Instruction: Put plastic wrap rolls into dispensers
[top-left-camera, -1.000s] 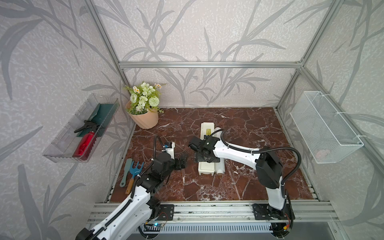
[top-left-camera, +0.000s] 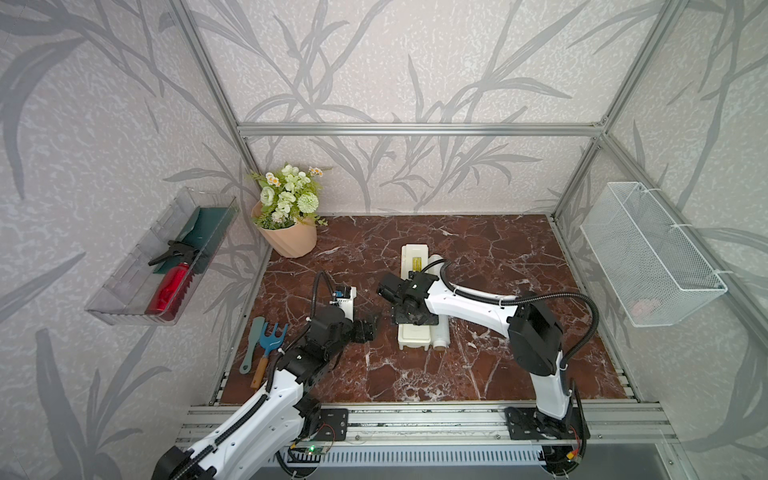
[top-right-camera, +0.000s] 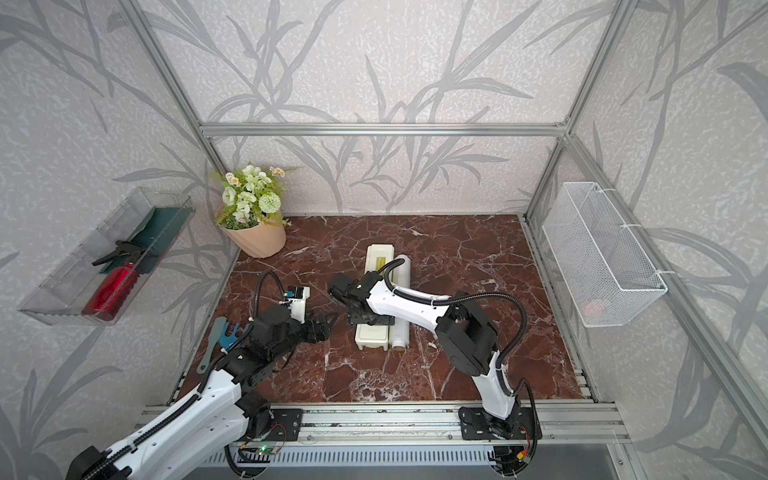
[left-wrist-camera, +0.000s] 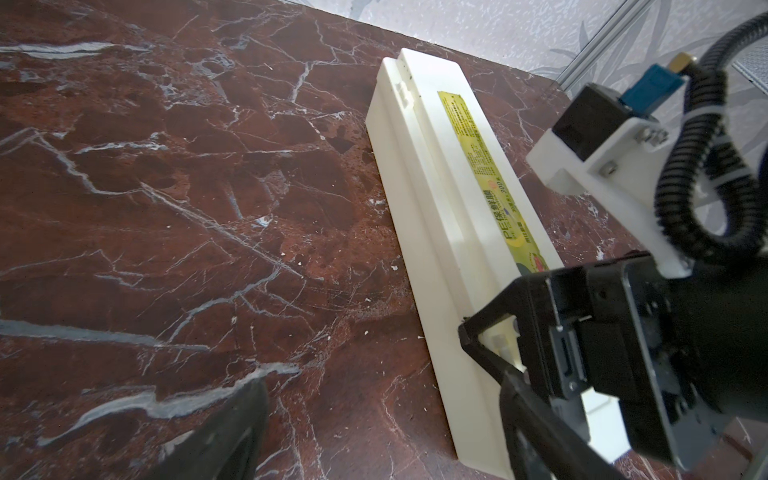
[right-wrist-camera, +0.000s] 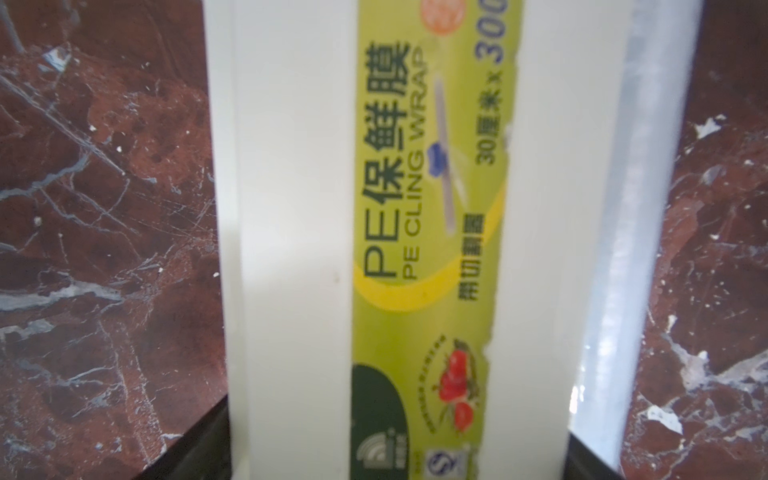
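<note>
The white dispenser (top-left-camera: 413, 335) with a yellow-green label lies lengthwise on the table, lid side up. Along its right side lies a clear-white plastic wrap roll (top-left-camera: 440, 333), also visible as a pale strip in the right wrist view. My right gripper is open above the dispenser, whose body shows between the fingers; the arm covers its middle in the top views. My left gripper (top-left-camera: 368, 329) stands open left of the dispenser, with nothing between its fingers. In the left wrist view, the dispenser (left-wrist-camera: 432, 264) runs diagonally, partly behind the right gripper.
A flower pot (top-left-camera: 289, 238) stands at the back left. A spatula (top-left-camera: 252, 345) and a blue fork (top-left-camera: 272, 339) lie at the left edge. Wall baskets hang left (top-left-camera: 128, 297) and right (top-left-camera: 680, 272). The back right of the table is bare.
My left gripper has shifted slightly to the right. The right arm, dispenser and roll show almost no movement.
</note>
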